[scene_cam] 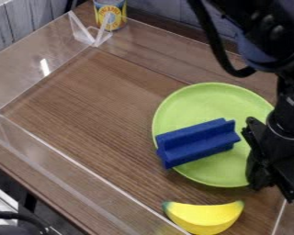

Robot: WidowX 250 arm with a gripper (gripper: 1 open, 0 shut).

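My black gripper (pixel 263 156) is at the right edge of the camera view, low against the right rim of a green plate (pixel 209 103). It looks shut, though its fingertips are dark and hard to make out. A blue ridged block (pixel 197 142) lies on the plate's left part, apart from the gripper. In front of the plate, a yellow banana-shaped piece (pixel 201 217) lies on the wooden table (pixel 82 115).
A can (pixel 109 15) stands at the back left. Clear plastic walls (pixel 33 64) edge the table on the left and front. The left and middle of the table are otherwise clear.
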